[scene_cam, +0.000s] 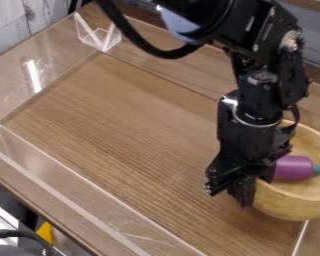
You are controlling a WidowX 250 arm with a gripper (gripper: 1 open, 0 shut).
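Note:
The black gripper (240, 184) hangs at the right of the camera view, its fingertips down at the near-left rim of a yellow bowl (294, 206), apparently shut on that rim. A purple object (295, 168) with a teal end lies inside the bowl, partly hidden behind the gripper. The contact between fingers and rim is dark and hard to make out.
The wooden tabletop (109, 130) is clear across the middle and left. A clear plastic piece (99, 28) is at the back left. Raised edges run along the back and left, and a cable loops above.

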